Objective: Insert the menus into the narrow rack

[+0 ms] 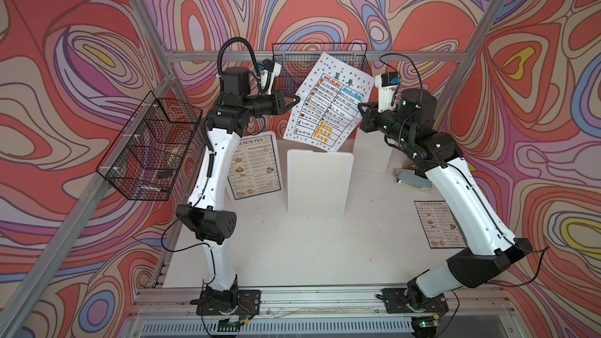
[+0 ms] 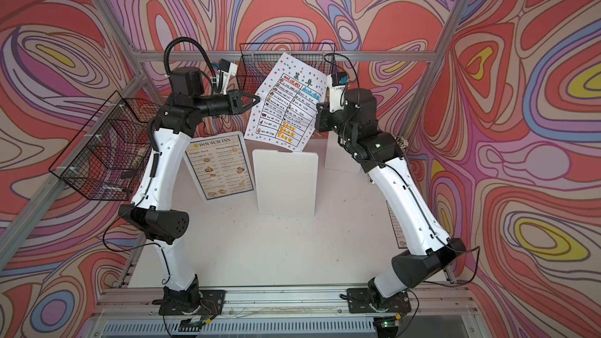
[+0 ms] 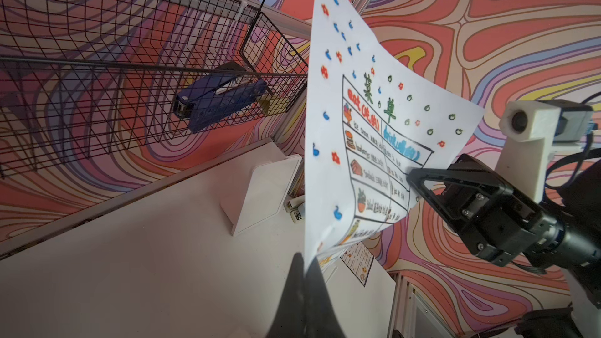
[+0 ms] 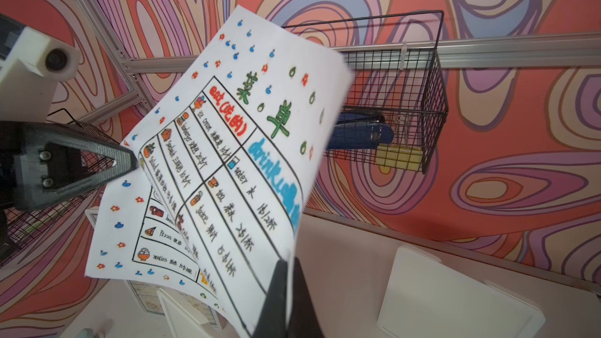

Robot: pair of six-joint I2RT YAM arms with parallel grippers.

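A hand-drawn paper menu [image 1: 326, 103] with a dotted border hangs tilted in the air between both arms. My left gripper is shut on its left edge. On the opposite edge, my right gripper is shut, pinching the thin sheet. In the wrist views the paper bows. Just below it, a white upright rack [image 1: 319, 182] stands on the table, its narrow top edge close to the sheet's lower corner; from above I cannot tell whether they touch. A similar rack at the left shows a Dim Sum Inn menu [image 1: 253, 166].
Another printed menu [image 1: 440, 224] lies flat at the table's right. A further white stand [image 4: 457, 294] is behind the right gripper. Wire baskets [image 1: 150, 150] hang at the left and back. The front of the table [image 1: 281, 250] is clear.
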